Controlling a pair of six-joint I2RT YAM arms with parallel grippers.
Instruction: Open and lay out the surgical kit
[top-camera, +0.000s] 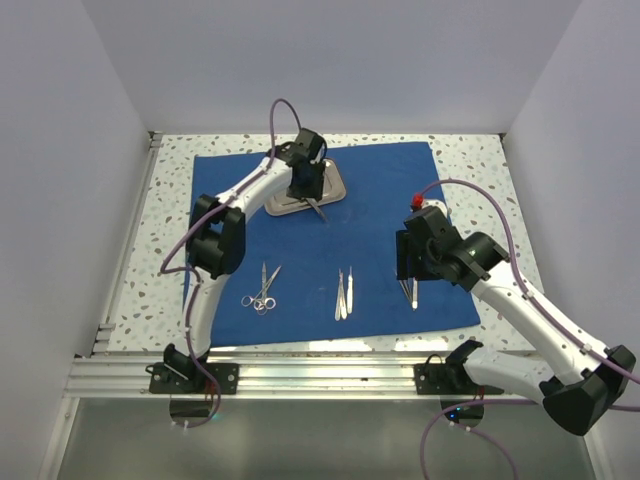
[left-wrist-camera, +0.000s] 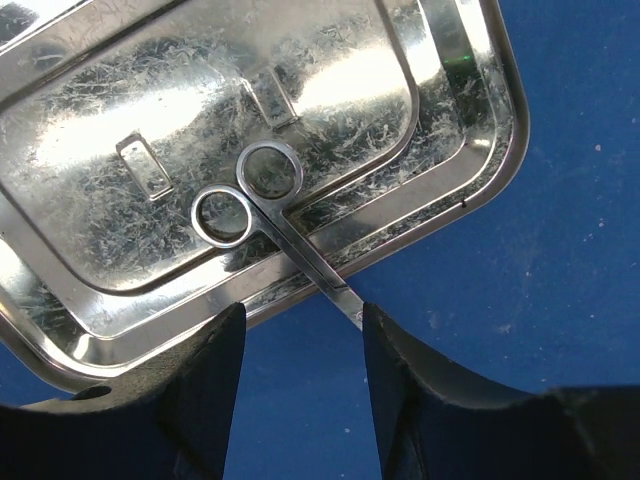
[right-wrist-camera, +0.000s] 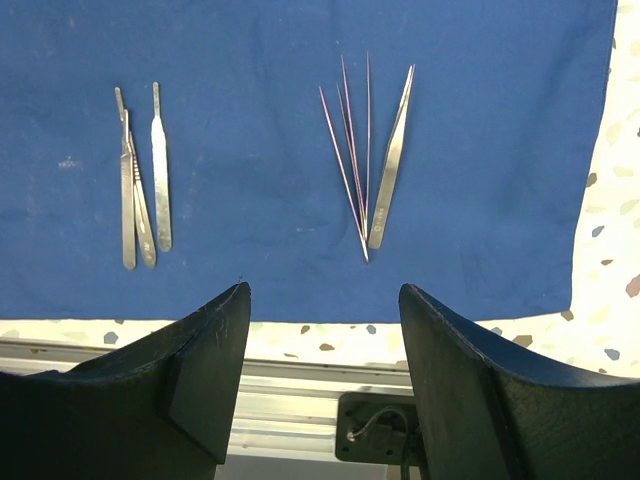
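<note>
In the left wrist view, a metal tray (left-wrist-camera: 90, 250) lies on the blue cloth (left-wrist-camera: 580, 200). One pair of scissors (left-wrist-camera: 318, 268) rests across its near rim, finger loops inside and blades out over the cloth. My left gripper is open above that rim; the scissors' shaft crosses the view between its fingertips, and the blade end is partly hidden by the right-hand finger. Nothing is held. My right gripper stands open and empty over the cloth's near right part, with several tweezers (right-wrist-camera: 388, 175) and scalpel handles (right-wrist-camera: 161, 190) lying beyond its fingers.
More scissors (top-camera: 262, 298) lie at the cloth's front left. The cloth is bare in its middle and far right. A speckled tabletop (top-camera: 135, 270) borders it, with a metal rail (top-camera: 300, 366) along the front edge.
</note>
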